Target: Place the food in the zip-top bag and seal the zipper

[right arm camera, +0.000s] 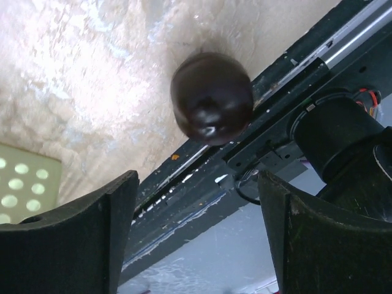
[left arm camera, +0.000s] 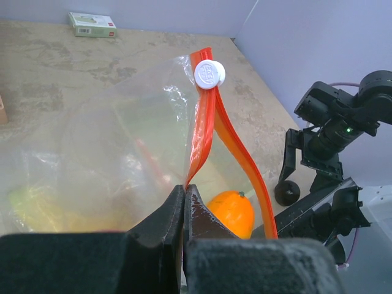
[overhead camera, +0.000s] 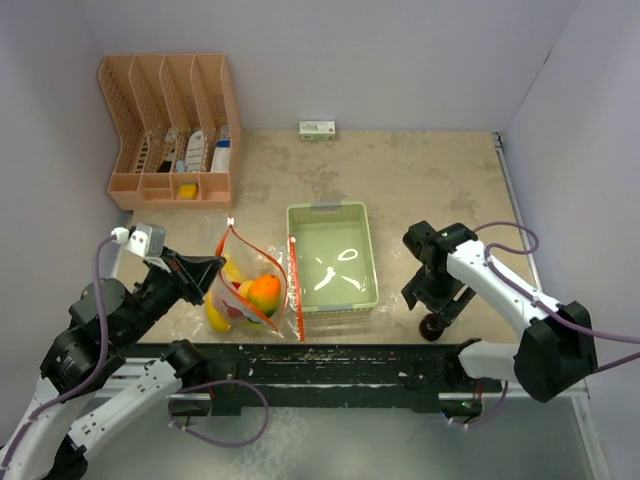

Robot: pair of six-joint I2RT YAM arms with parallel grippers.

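A clear zip bag with orange edging (overhead camera: pixel 281 300) holds yellow, red and orange food at the table's front left; an orange fruit (left arm camera: pixel 230 214) shows inside. My left gripper (overhead camera: pixel 213 265) is shut at the bag's upper edge, just below its white slider (left arm camera: pixel 209 74); the edge runs down to the fingertips. A dark round food item (overhead camera: pixel 432 328) (right arm camera: pixel 211 98) lies at the front right edge. My right gripper (overhead camera: pixel 440 300) stands open over it, nothing between its fingers.
An empty green tray (overhead camera: pixel 330 260) is in the middle. A peach organizer (overhead camera: pixel 170 188) stands back left, a small box (overhead camera: pixel 317 130) at the back. The back right table is clear.
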